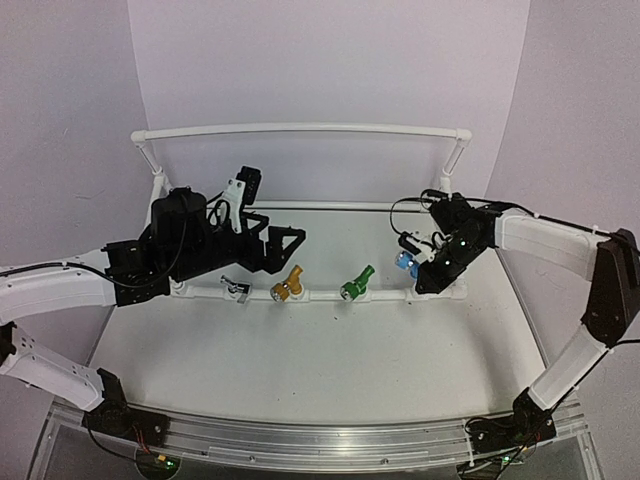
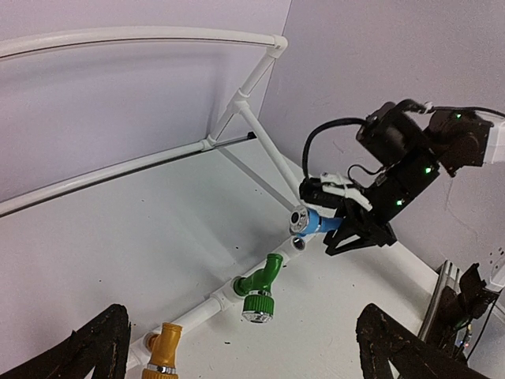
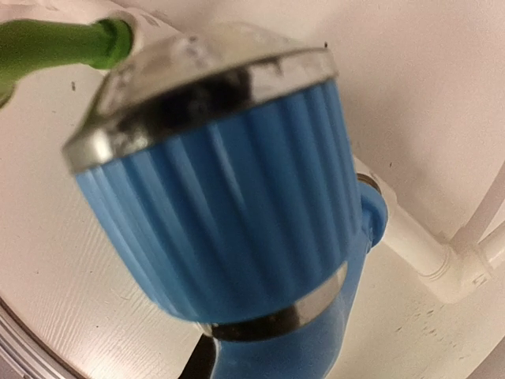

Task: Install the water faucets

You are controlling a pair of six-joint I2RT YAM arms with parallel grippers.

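The blue faucet [image 1: 404, 261] is in my right gripper [image 1: 420, 264], which is shut on it near the right end of the lower white pipe [image 1: 323, 296]. In the left wrist view, an open pipe socket [image 2: 298, 244] shows just below the blue faucet [image 2: 314, 223], apart from it. Its ribbed blue head [image 3: 225, 209] fills much of the right wrist view, hiding most of that gripper. The green faucet [image 1: 357, 284] and orange faucet [image 1: 287, 284] sit on the pipe. Above and left of the orange one, my left gripper [image 1: 286, 243] stands open and empty.
A metal faucet [image 1: 236, 288] sits at the pipe's left part. White upper rails [image 1: 300, 128] of the frame run behind the arms. The white board [image 1: 320, 360] in front of the pipe is clear.
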